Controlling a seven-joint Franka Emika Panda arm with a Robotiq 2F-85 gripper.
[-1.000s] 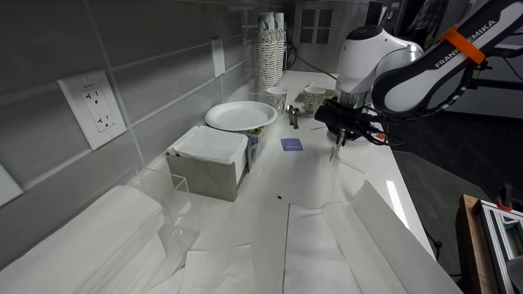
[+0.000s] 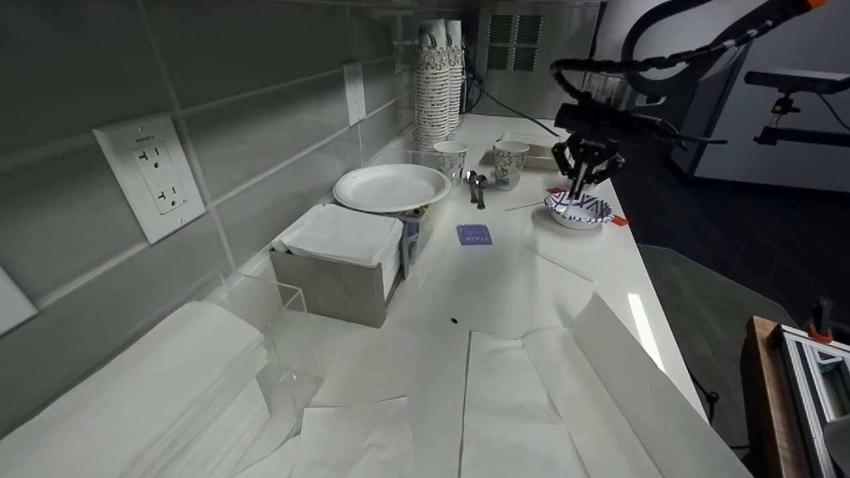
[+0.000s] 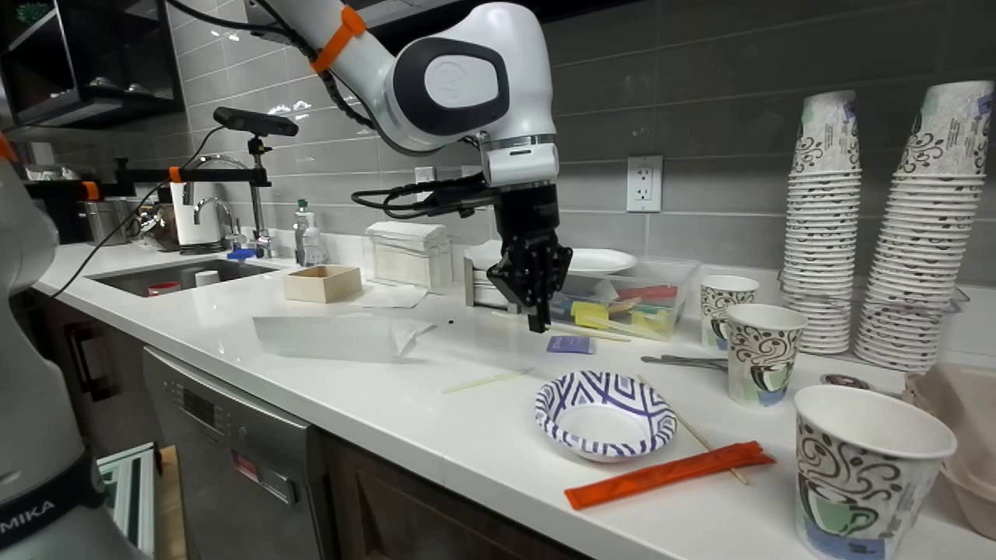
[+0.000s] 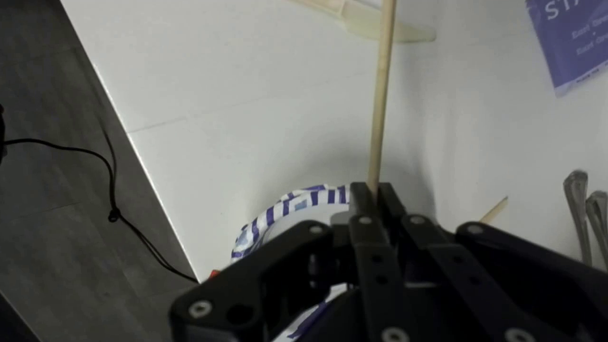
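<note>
My gripper is shut on a thin wooden stick (image 4: pixel 380 97), which extends away from the fingertips toward the top of the wrist view. Below and partly behind the fingers is the blue-and-white patterned paper bowl (image 4: pixel 268 222), largely covered by the gripper there. In exterior view 2 the gripper (image 3: pixel 538 322) is raised above the counter, and the whole bowl (image 3: pixel 604 415) shows upright and apparently empty. Exterior view 1 has the gripper (image 2: pixel 577 190) in line with the bowl (image 2: pixel 586 223); whether the stick touches the bowl cannot be told.
A second stick (image 3: pixel 696 432) and a red packet (image 3: pixel 668 474) lie beside the bowl. Around them are a pale plastic knife (image 4: pixel 393 29), a purple tea packet (image 4: pixel 575 42), spoons (image 4: pixel 582 213) and paper cups (image 3: pixel 761 355). The counter edge (image 4: pixel 131 139) is close to the bowl.
Away from the tea packet and plastic knife, the gripper has moved toward the far end of the counter and risen. The bowl, hidden behind the arm before, now shows in exterior view 1.
</note>
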